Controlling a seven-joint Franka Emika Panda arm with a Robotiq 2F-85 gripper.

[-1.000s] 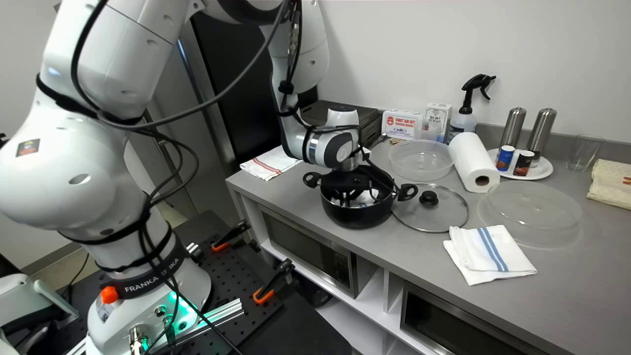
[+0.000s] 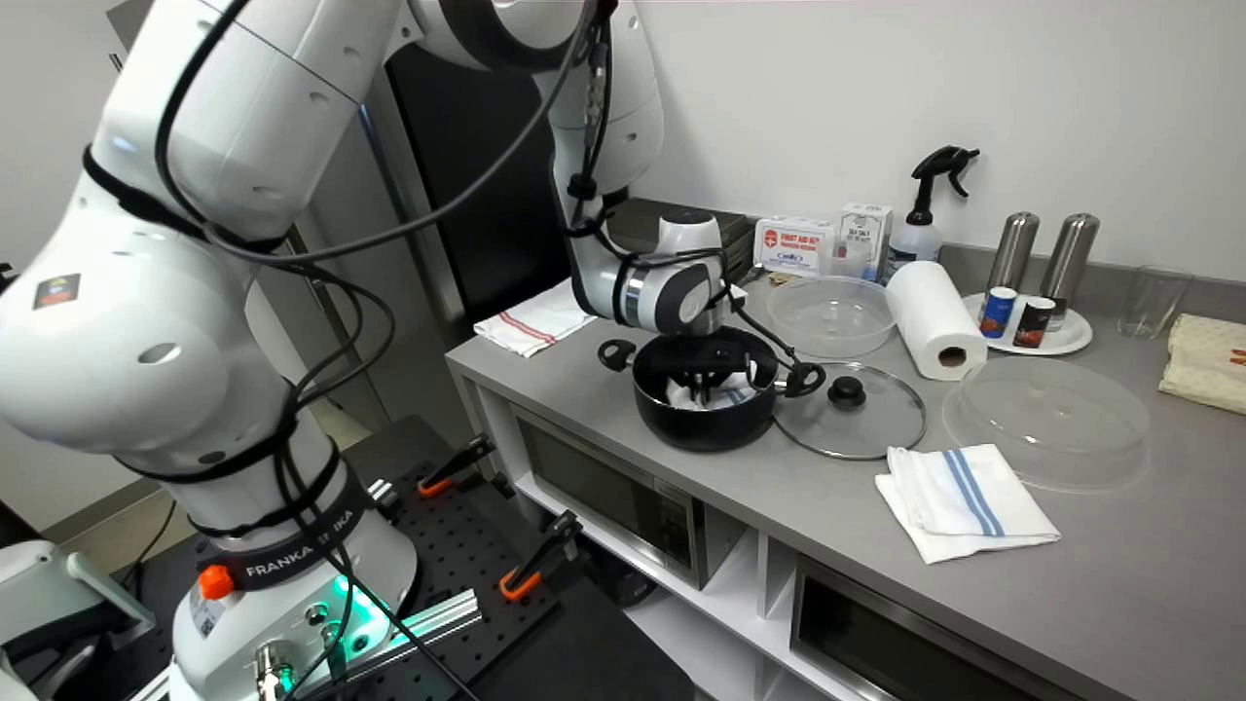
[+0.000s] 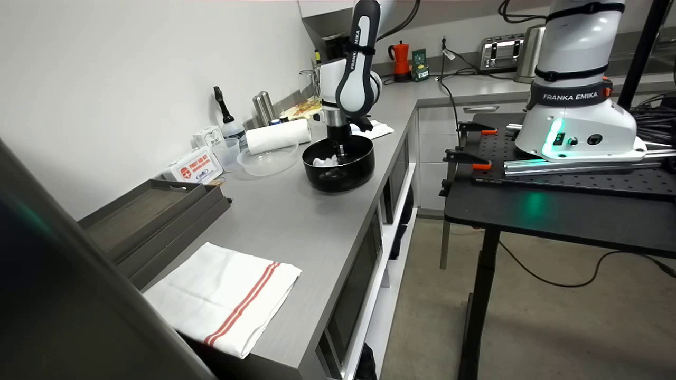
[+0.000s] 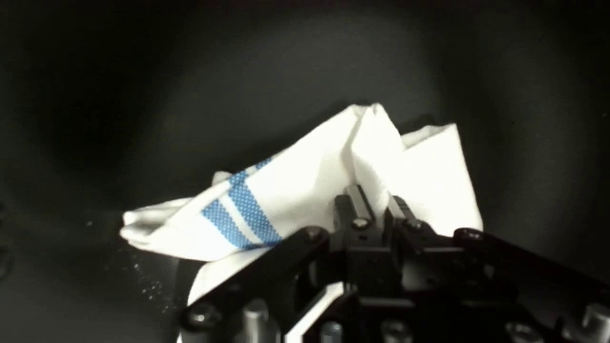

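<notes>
A white cloth with blue stripes (image 4: 303, 188) lies bunched inside the black pot (image 2: 704, 427). My gripper reaches down into the pot, and its fingers are shut on a raised fold near the cloth's middle. The striped end of the cloth spreads to the left in the wrist view. From the side, the gripper (image 3: 340, 152) is partly hidden by the pot's rim, with a bit of white cloth (image 3: 326, 162) showing next to it.
To the pot's right lies a glass lid (image 2: 882, 411), with a folded blue-striped towel (image 2: 970, 502) beyond it. A clear plastic bowl (image 2: 831, 315) and a paper towel roll (image 2: 936, 321) stand behind. A red-striped towel (image 3: 225, 297) lies at the counter's end.
The arm has shifted slightly to the right within the pot. More of the cloth shows below the gripper than a second ago. Lid and towels stay put.
</notes>
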